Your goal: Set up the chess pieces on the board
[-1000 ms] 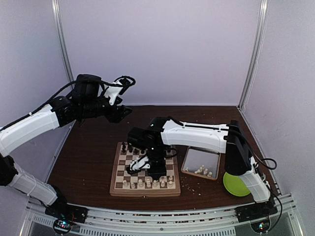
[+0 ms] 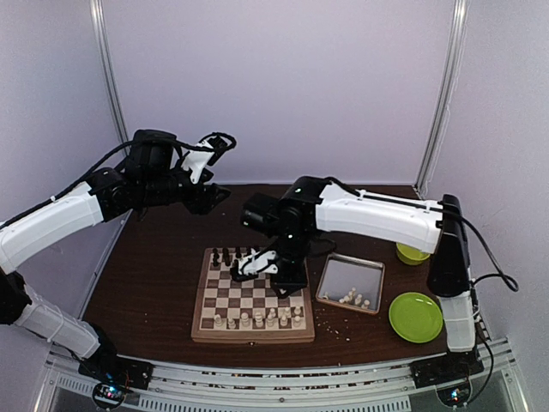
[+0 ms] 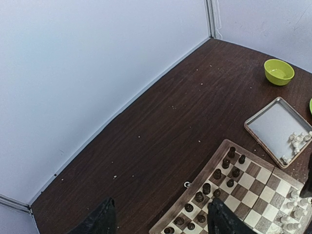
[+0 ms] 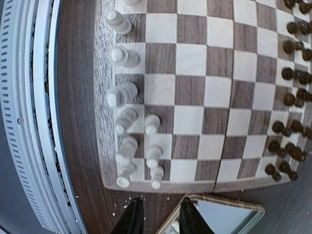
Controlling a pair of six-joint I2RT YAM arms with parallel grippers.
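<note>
The chessboard (image 2: 216, 305) carries dark pieces (image 3: 206, 189) along its far side and white pieces (image 4: 122, 57) along the near edge, with a shorter second white row at the right end. My right gripper hangs over the board's right part, fingers apart with nothing seen between them. A metal tray (image 2: 350, 275) right of the board holds several loose white pieces (image 3: 297, 141). My left gripper is raised at the back left, above and away from the board, open and empty.
A green plate (image 2: 415, 318) lies at the front right, and a green bowl (image 3: 279, 71) stands behind it. The table's left and back parts are clear. Walls (image 2: 274, 94) bound the table.
My right arm has risen and shifted rightward and back from the board's near white row, uncovering the green bowl in the top view. The left arm is unchanged.
</note>
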